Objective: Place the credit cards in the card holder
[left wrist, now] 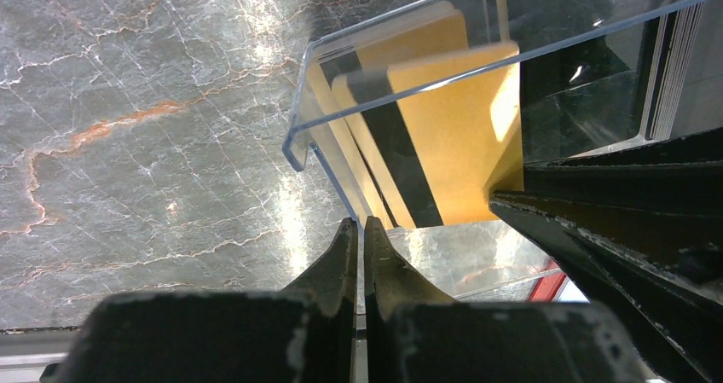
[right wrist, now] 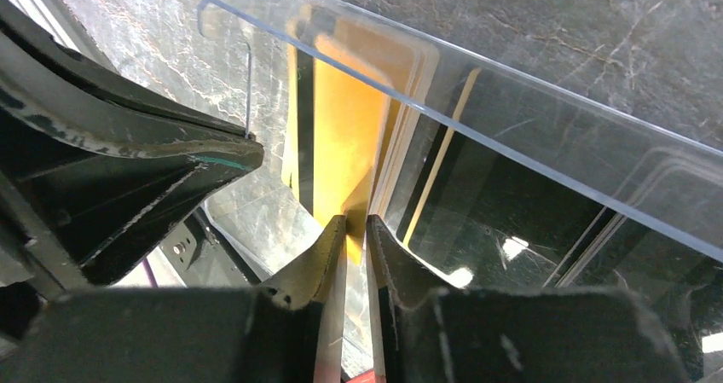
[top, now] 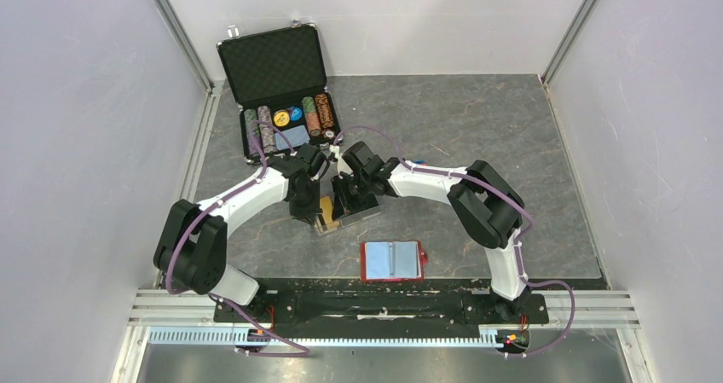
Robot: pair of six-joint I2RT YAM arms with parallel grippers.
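Gold cards [left wrist: 460, 136] with a black stripe stand tilted at the left end of a clear box [top: 362, 217]. Black cards [right wrist: 511, 204] fill more of it. My left gripper is shut on the box's thin clear left end wall, beside the gold cards. Against the edge of the front gold card, inside the box, my right gripper is shut; whether a card is between its fingers does not show. An open, red-edged holder [top: 392, 279] with two pale blue panels lies in front, apart from both grippers.
An open black case [top: 273, 63] with poker chips [top: 312, 117] and a blue card deck [top: 292, 137] stands at the back left. The grey table [top: 511, 127] is mostly bare on the right. Both arms meet closely over the box.
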